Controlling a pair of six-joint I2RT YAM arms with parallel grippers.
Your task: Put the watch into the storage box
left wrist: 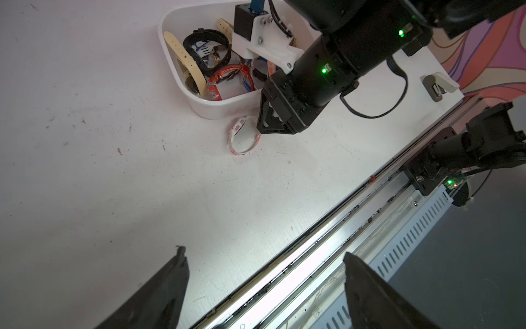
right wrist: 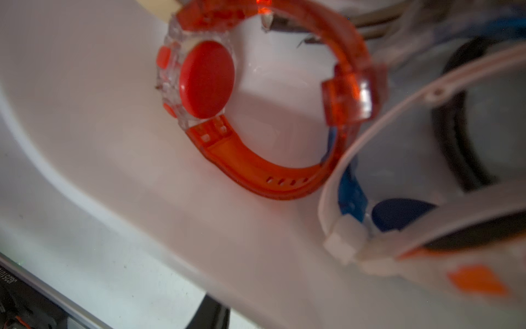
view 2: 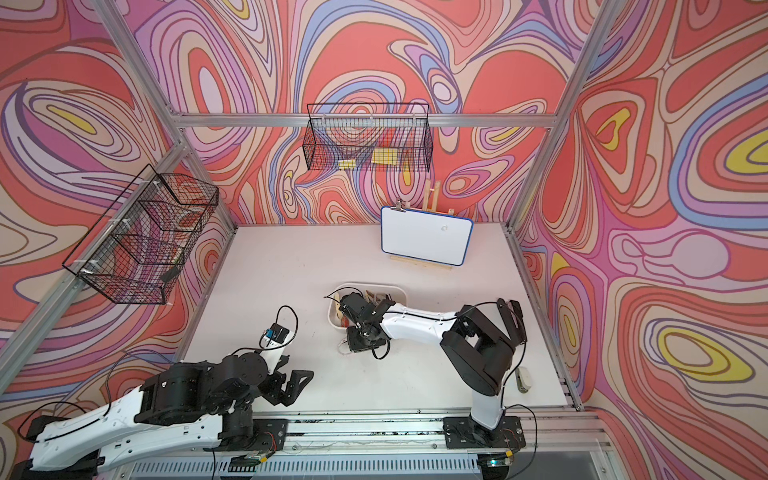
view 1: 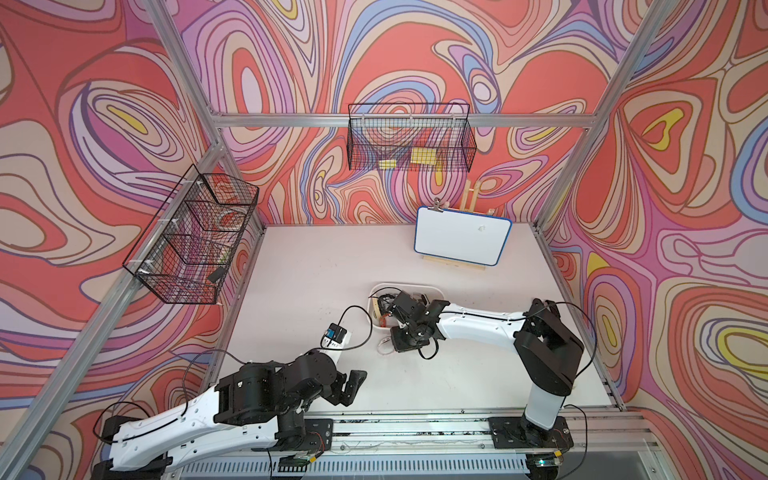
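Note:
A pale watch with a pink-and-white band [left wrist: 236, 130] lies on the table, looped, just in front of the white storage box [left wrist: 211, 109]. My right gripper is low at the loop's right side; contact with the band is unclear. In the right wrist view only dark fingers [right wrist: 207, 315] peek past the box rim, so their gap is not readable. Inside the box are an orange-red watch [right wrist: 252, 178], a black watch [left wrist: 193, 41] and several others. My left gripper stands open and empty over the table's front left.
The right arm [view 1: 480, 322] passes over the table, hiding part of the box. A whiteboard [view 1: 462, 236] stands behind it. A stapler-like object [left wrist: 438, 85] sits near the right edge. Left and centre-front tabletop is bare. A metal rail [left wrist: 296, 244] borders the front.

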